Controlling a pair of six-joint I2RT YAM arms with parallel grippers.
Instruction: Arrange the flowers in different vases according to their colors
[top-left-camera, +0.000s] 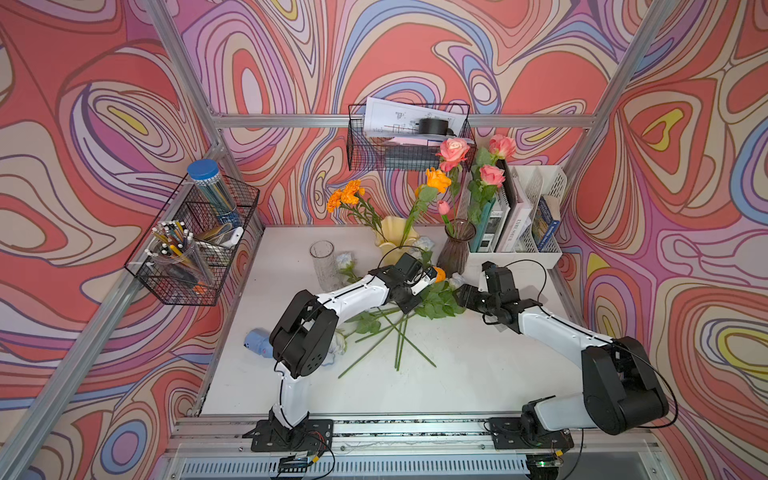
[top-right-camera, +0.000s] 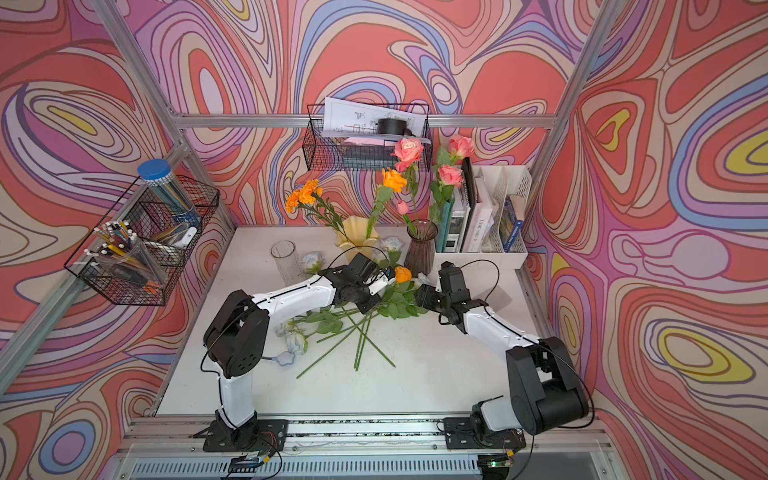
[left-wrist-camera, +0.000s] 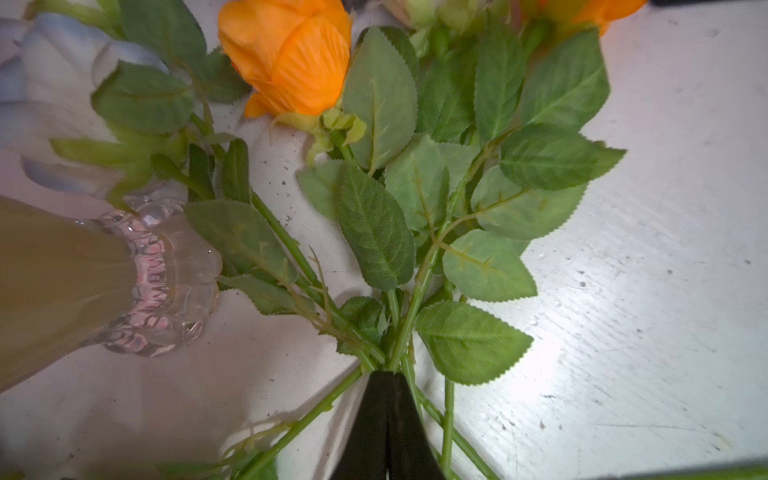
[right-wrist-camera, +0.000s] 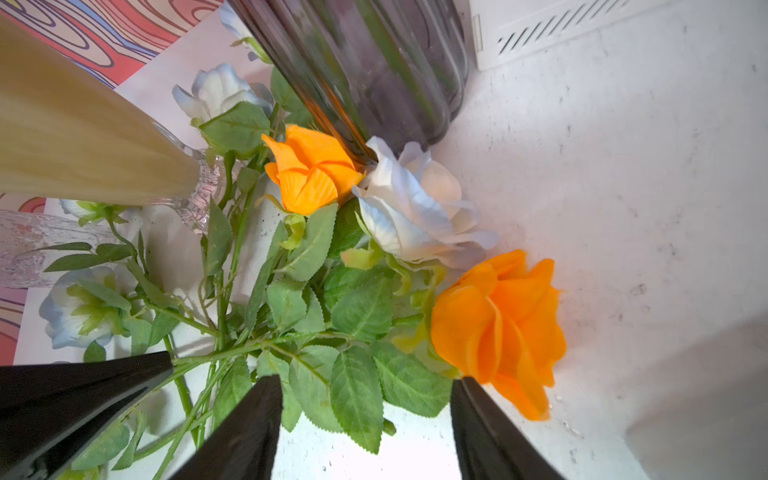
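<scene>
Several loose stems lie crossed mid-table, with an orange rose (left-wrist-camera: 288, 56), a second orange rose (right-wrist-camera: 500, 328) and a white-blue rose (right-wrist-camera: 424, 204) among leaves. My left gripper is shut at the crossing stems; no stem shows clearly between its fingers. Above the leaves, close to the second orange rose, my right gripper has its fingers apart and holds nothing. Orange flowers (top-left-camera: 349, 193) stand in the yellow vase (top-left-camera: 393, 232). Pink roses (top-left-camera: 453, 152) rise from the dark ribbed vase (top-left-camera: 454, 252). The clear glass vase (top-left-camera: 323, 264) looks empty.
More pale blue-white roses (right-wrist-camera: 80, 308) lie around the vases. A white organizer with books (top-left-camera: 520, 216) stands at the back right, close to the dark vase. Wire baskets (top-left-camera: 200, 264) hang at the left and back. The front right of the table is clear.
</scene>
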